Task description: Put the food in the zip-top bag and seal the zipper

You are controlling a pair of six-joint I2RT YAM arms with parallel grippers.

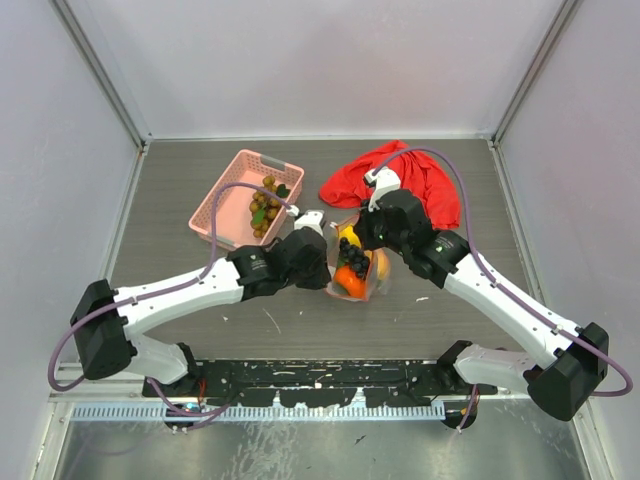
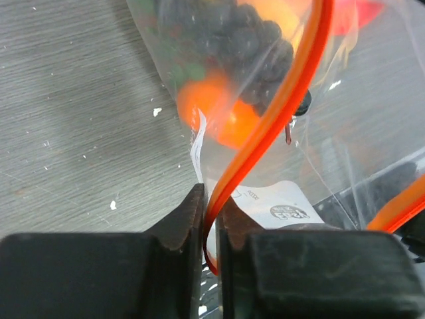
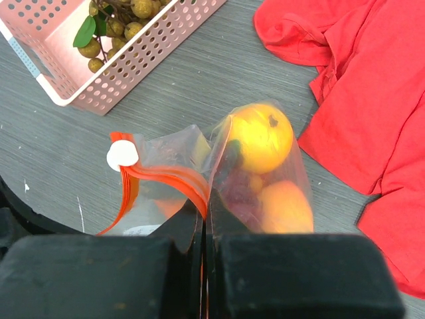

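The clear zip top bag [image 1: 333, 284] stands upright with its mouth spread open between my two grippers. Inside it lie dark grapes [image 1: 353, 258], an orange fruit [image 1: 350, 281] and a yellow fruit [image 3: 262, 138]. In the left wrist view the orange zip rim [image 2: 255, 136] runs down between the fingers of my left gripper, which are part open around it. On the bag's other side, my right gripper is shut on the orange rim. A white zip slider [image 3: 123, 154] sits at one corner of the mouth.
A pink basket [image 1: 212, 208] with a bunch of brown fruit [image 1: 266, 207] stands at the back left. Red cloth [image 1: 440, 192] lies behind the right gripper. The front of the table is clear.
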